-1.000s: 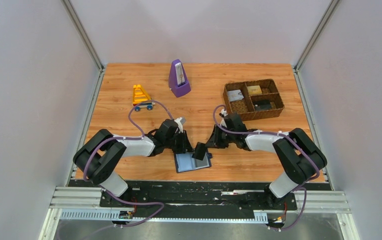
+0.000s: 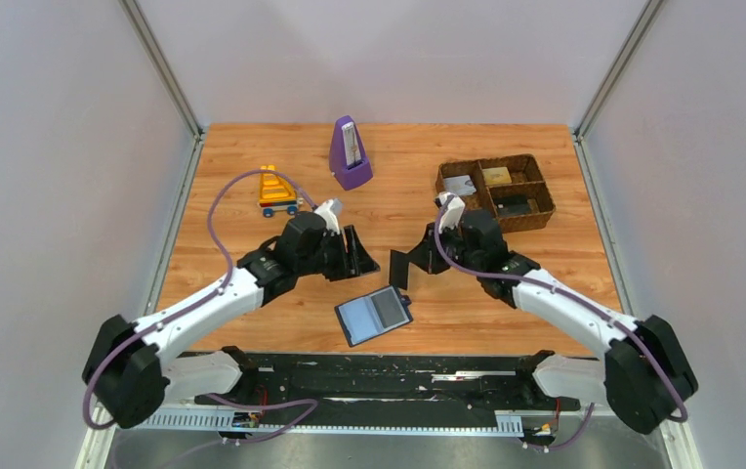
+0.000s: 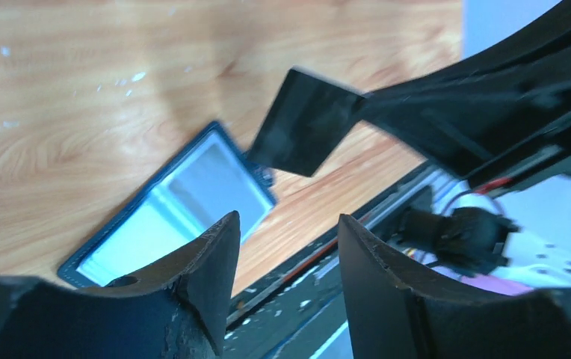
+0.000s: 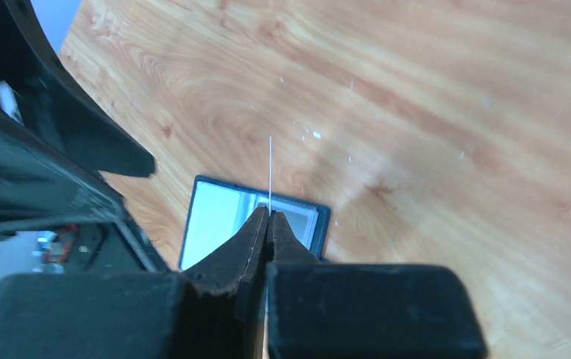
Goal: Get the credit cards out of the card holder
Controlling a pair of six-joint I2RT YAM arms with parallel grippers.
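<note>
The card holder [image 2: 359, 321] lies open on the table near the front edge, with pale blue and grey inside [image 3: 215, 187] [image 4: 208, 217]. A dark card [image 2: 398, 269] hangs above it, pinched in the shut fingertips of my right gripper [image 2: 418, 254]; it shows edge-on in the right wrist view. My left gripper [image 2: 357, 256] is part open above and behind the holder, with nothing between its fingers.
A wicker basket [image 2: 494, 223] with compartments stands back right. A purple object [image 2: 350, 166] and a yellow toy [image 2: 276, 186] stand at the back. The table's middle behind the grippers is clear.
Both grippers have lifted away from the holder and moved slightly back. The dark card has risen off the holder with my right gripper, uncovering more of the holder.
</note>
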